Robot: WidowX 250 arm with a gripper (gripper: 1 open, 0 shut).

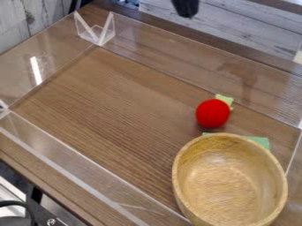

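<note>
A dark blurred shape at the top edge, part of my gripper point(184, 7), is mostly out of frame, so its fingers cannot be made out. On the wooden table point(101, 115), a red round object point(213, 113) sits right of centre with a small pale yellow-green piece point(225, 101) behind it. A light green piece point(259, 142) lies partly hidden by a large wooden bowl point(228, 181) at the lower right.
A clear angular plastic piece point(95, 29) stands at the back left. The middle and left of the table are bare. Black cables point(17, 207) show beyond the lower-left edge.
</note>
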